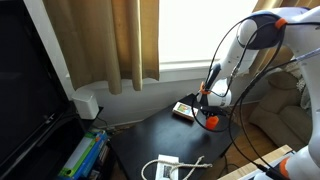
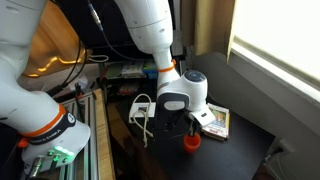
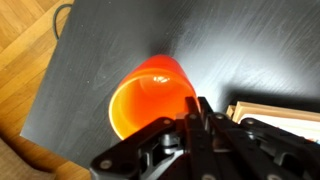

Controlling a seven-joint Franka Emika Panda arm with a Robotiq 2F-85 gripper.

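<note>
An orange-red cup fills the middle of the wrist view, its open mouth facing the camera. My gripper is shut on the near right part of its rim, the wall pinched between the dark fingertips. In exterior view 2 the cup appears at or just above the black table, below the white arm. The cup is partly covered by the gripper and cables in exterior view 1. Whether its base touches the table cannot be made out.
A light-edged flat box or book lies close beside the gripper. A white power strip with a cable rests at the table's front. Bare black tabletop spreads to the left of the cup in exterior view 1.
</note>
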